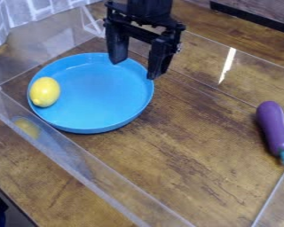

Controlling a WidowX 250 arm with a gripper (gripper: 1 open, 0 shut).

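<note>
My black gripper (138, 55) hangs at the top centre, over the back edge of a round blue plate (99, 96). Its two fingers point downward and stand apart, and I see nothing held between them. A yellow egg-shaped object (43, 91) rests on the left side of the plate. A purple eggplant-like object (272, 129) with a teal tip lies at the right, apart from the plate.
Clear plastic walls (74, 168) run along the left and lower edges of the wooden table (186, 160). The middle and lower right of the table are bare.
</note>
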